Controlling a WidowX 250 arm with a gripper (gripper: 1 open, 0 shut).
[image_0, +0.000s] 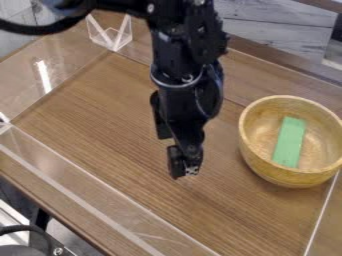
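My black gripper (183, 150) hangs over the middle of the wooden table (107, 190), pointing down. Its lower tips are small and dark, and nothing shows held in them. To its right, apart from it, a tan bowl (305, 169) holds a green rectangular block (287, 140). The bulk of the arm hides part of the table behind it.
A clear angular holder (114, 32) stands at the back left near the table's edge. A pale wooden surface lies at the back right. The left and front of the table are open, with a dark cable at the lower left.
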